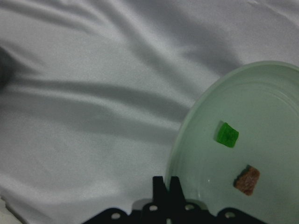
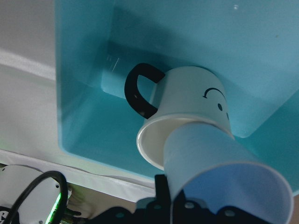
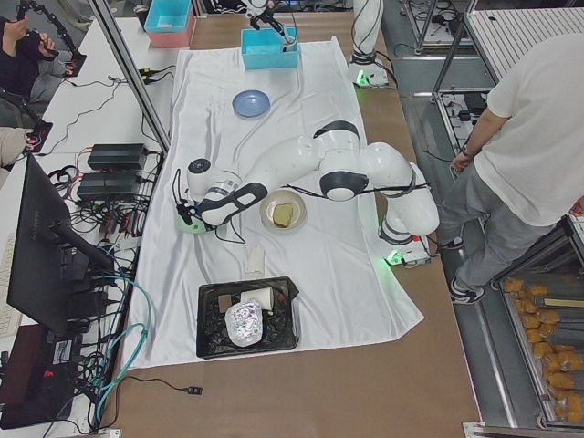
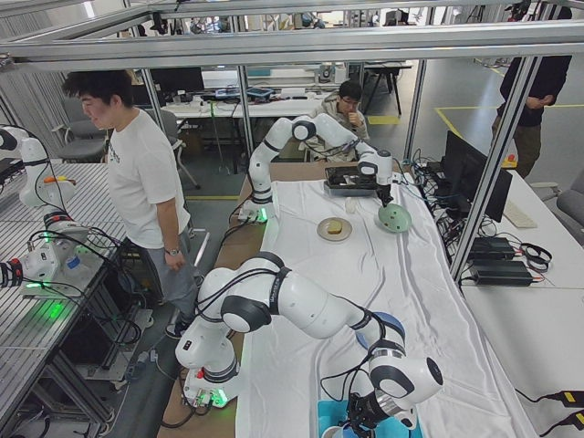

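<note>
In the left wrist view my left gripper looks shut at the rim of a pale green plate (image 1: 275,112); whether it holds the rim is unclear. On the plate lie a green piece (image 1: 227,135) and a brown piece (image 1: 247,181). In the right wrist view my right gripper is at a light blue cup (image 2: 205,154), its wall between or just above the fingers. A white mug (image 2: 189,93) with a black handle lies in the blue bin (image 2: 79,116), behind the cup.
A beige plate (image 3: 267,212) with a yellow sponge-like item, a blue plate (image 3: 251,104) and a black tray (image 3: 208,338) with foil-wrapped and other items are on the white cloth. A person stands beside the table.
</note>
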